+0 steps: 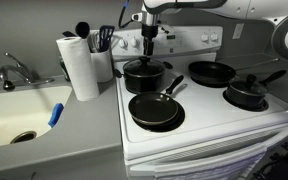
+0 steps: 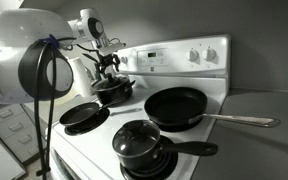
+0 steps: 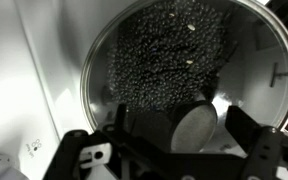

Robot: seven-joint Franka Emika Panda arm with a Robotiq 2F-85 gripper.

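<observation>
A black pot [image 1: 144, 78] with a glass lid [image 3: 159, 65] sits on the back left burner. Through the glass, dark beans or similar small black pieces show in the wrist view. The lid's round knob [image 3: 195, 127] lies between the fingers as the camera looks down, with clear room on both sides. My gripper [image 1: 147, 50] stands open above the pot, pointing downward. How far its tips are above the knob is hard to tell.
A frying pan [image 1: 154, 109] occupies the front left burner, its handle pointing toward the back right. Another frying pan [image 2: 176, 105] and a lidded saucepan [image 2: 137, 143] stand on the right burners. A paper towel roll [image 1: 80, 68] and a utensil holder [image 1: 101, 66] are left of the pot.
</observation>
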